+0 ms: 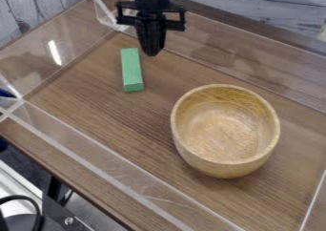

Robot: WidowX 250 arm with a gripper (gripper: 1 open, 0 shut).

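Note:
A green rectangular block (132,70) lies on the wooden surface at centre left. The dark gripper (152,42) reaches in from the top, just above and right of the block's upper end, apart from it in the image; whether it is open or shut is hard to tell. A large pale tan bowl (226,130) stands at the lower right.
The wooden surface (102,158) is mostly clear at the lower left and upper right. A black cable or object (19,208) lies at the bottom left corner.

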